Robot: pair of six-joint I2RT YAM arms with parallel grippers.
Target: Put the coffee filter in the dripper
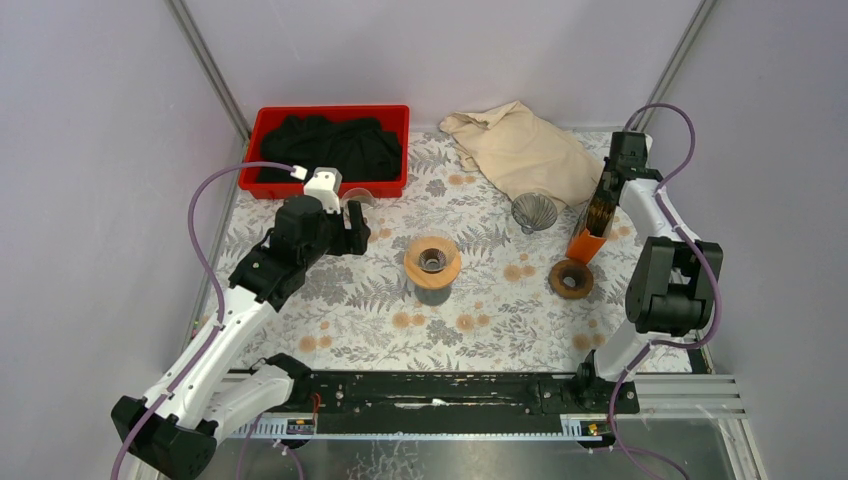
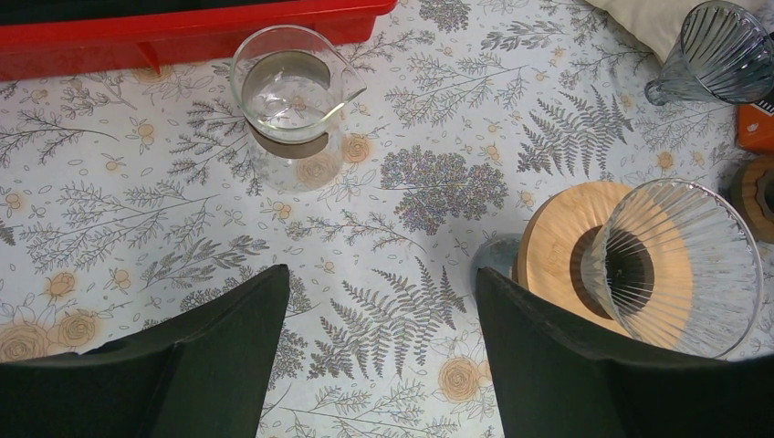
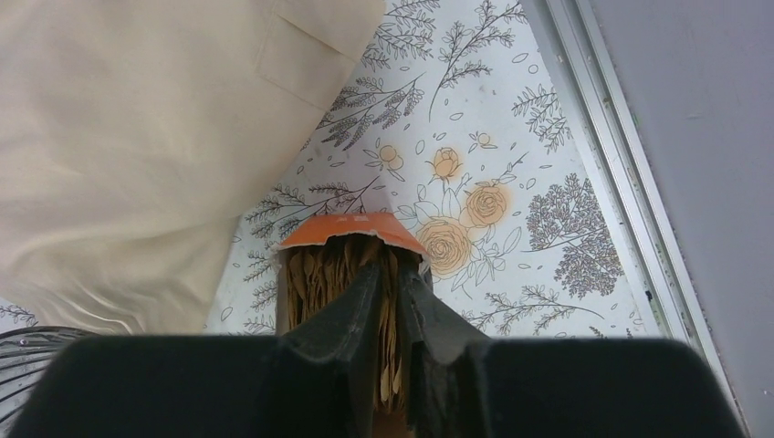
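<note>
The clear ribbed dripper sits in a wooden collar on a glass vessel; the top view has this dripper stand mid-table. To its left, my left gripper is open and empty above the table. Brown paper coffee filters stand packed in an orange box at the right of the table. My right gripper reaches down among them, its fingers shut close together. Brown paper shows in the thin slit between them; whether any filter is pinched there is hidden.
A red bin holding dark cloth stands at the back left, with a glass cup before it. A beige cloth, another ribbed glass dripper and a wooden ring lie near the box. The front of the table is clear.
</note>
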